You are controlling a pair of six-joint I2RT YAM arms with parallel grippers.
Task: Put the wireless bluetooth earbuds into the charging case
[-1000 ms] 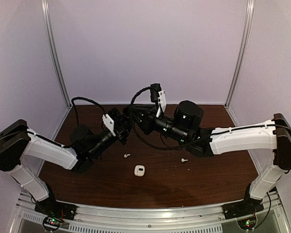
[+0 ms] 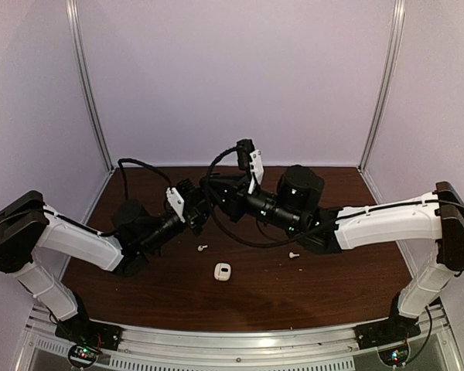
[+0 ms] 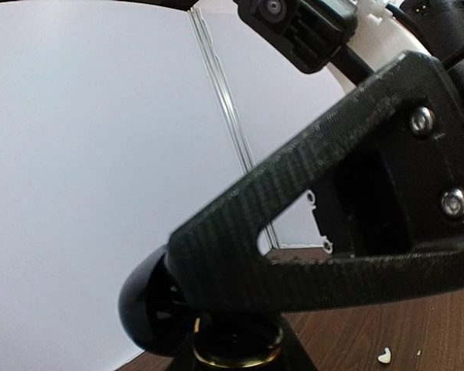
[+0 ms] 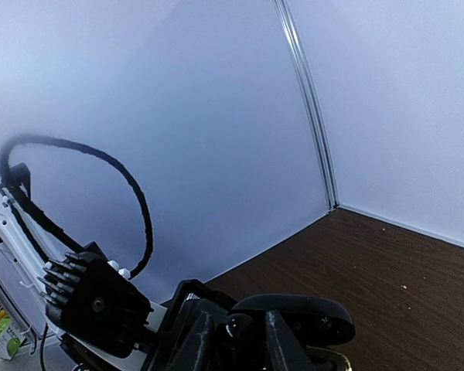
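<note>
Both grippers meet in the air above the middle of the table. My left gripper and my right gripper overlap in the top view. In the left wrist view a black rounded object with a gold rim sits at the fingers; the right wrist view shows dark glossy parts at the fingertips. Whether either holds it is unclear. Below lies the small white charging case. One white earbud lies above-left of it, another white earbud to its right.
The brown table is mostly clear at the front and sides. Pale walls enclose it on the back and sides, and a metal rail runs along the front edge.
Both wrists have sunk slightly over the last second, staying together. The case and earbuds lie unmoved.
</note>
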